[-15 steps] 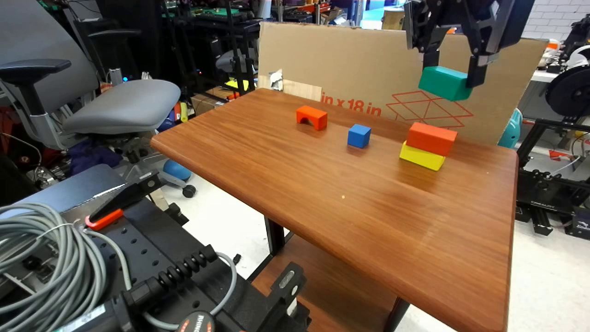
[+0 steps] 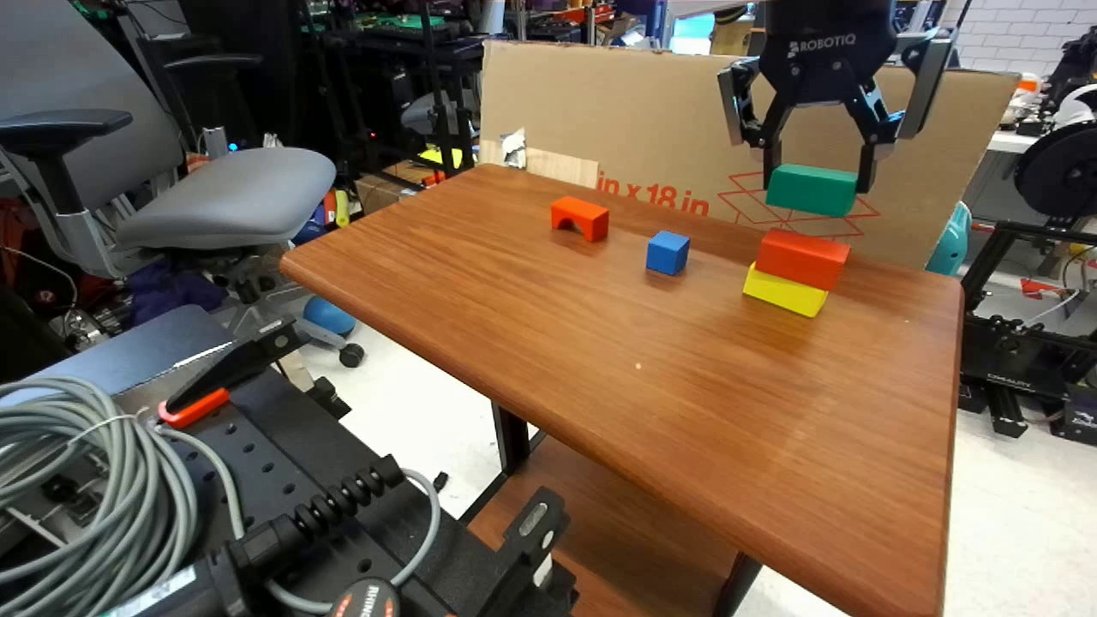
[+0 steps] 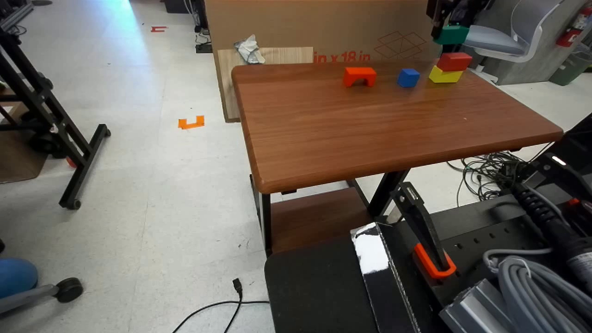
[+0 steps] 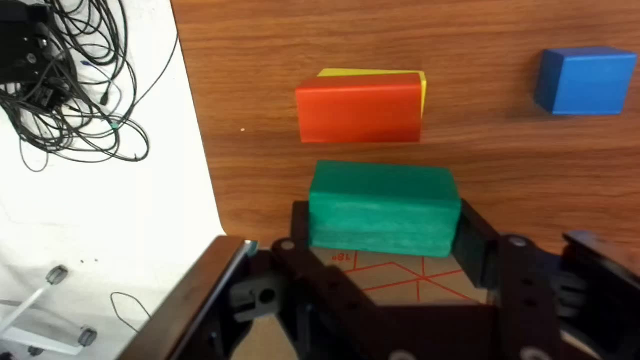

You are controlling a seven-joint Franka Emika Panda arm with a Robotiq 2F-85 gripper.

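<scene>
My gripper is shut on a green block (image 4: 384, 207), one finger at each end of it. In exterior view 1 the green block (image 2: 812, 190) hangs in the air above a red block (image 2: 804, 258). That red block (image 4: 360, 109) rests on a yellow block (image 4: 424, 90), slightly out of line with it, the yellow showing along two edges in the wrist view. A clear gap separates the green block from the stack in exterior view 1.
A blue block (image 2: 668, 252) and an orange arch block (image 2: 580, 218) stand on the wooden table (image 2: 576, 329), left of the stack in exterior view 1. Behind the table rises a cardboard sheet (image 2: 617, 113). The table's front half is bare.
With the green block held, the gripper has come down and slightly left in exterior view 1, turning so the block hangs more level. The blocks on the table are unmoved.
</scene>
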